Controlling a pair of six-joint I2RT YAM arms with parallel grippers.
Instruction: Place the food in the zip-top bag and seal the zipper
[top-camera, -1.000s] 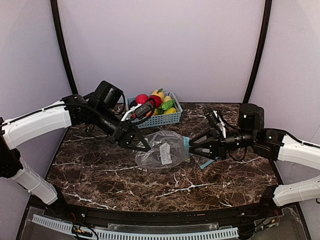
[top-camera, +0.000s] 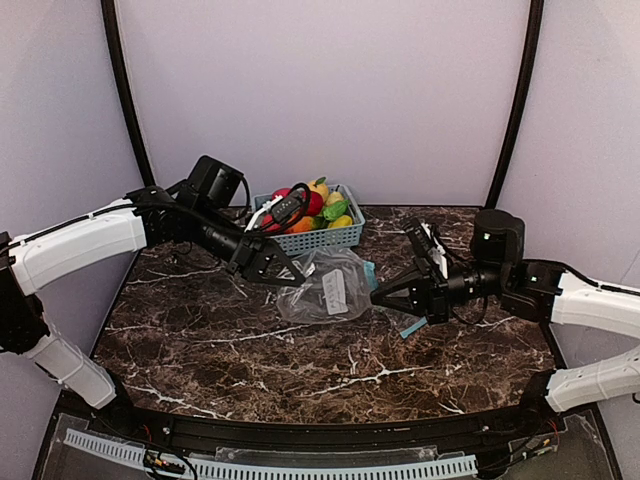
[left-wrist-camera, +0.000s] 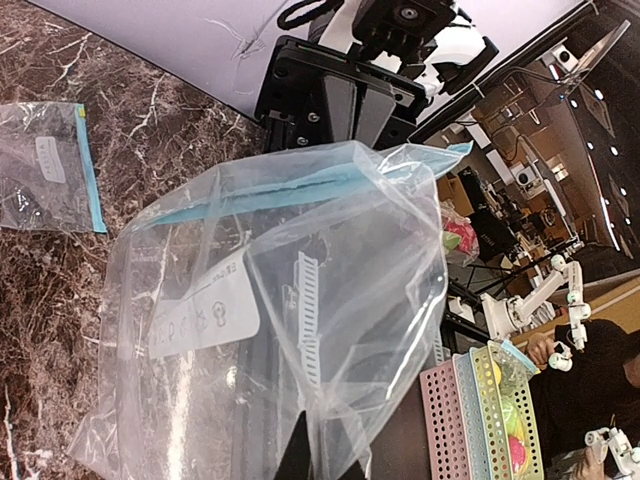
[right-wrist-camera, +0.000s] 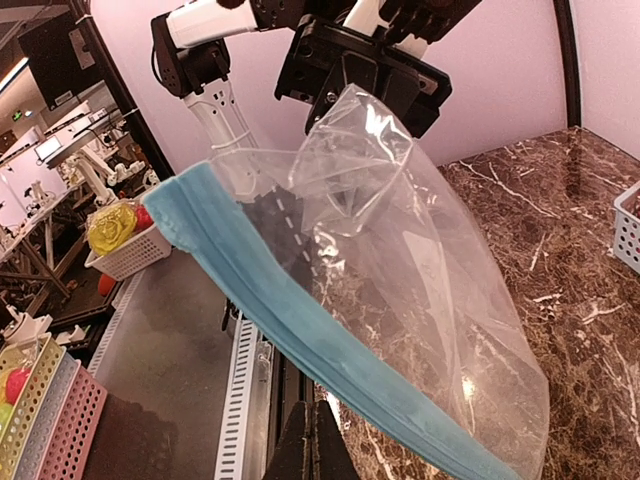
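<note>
A clear zip top bag (top-camera: 320, 290) with a blue zipper strip (right-wrist-camera: 290, 320) hangs in the air between my grippers. My left gripper (top-camera: 290, 276) is shut on a gathered part of it, seen at the bottom of the left wrist view. My right gripper (top-camera: 382, 297) is shut beside the zipper side; in the right wrist view its fingers are together below the strip, nothing visible between them. A blue basket (top-camera: 310, 237) behind holds toy fruit and vegetables, including a green one (top-camera: 334, 210).
A second flat bag with a blue zipper (left-wrist-camera: 89, 170) lies on the marble table (top-camera: 230, 360), partly hidden behind my right arm in the top view. The front and left of the table are clear. Walls stand at back and sides.
My left gripper has moved toward the back with the bag, which now sits a little farther back. My right gripper has shifted slightly and its fingers appear closer together than a second ago. Its fingers missed the bag's blue zipper strip and closed on nothing.
</note>
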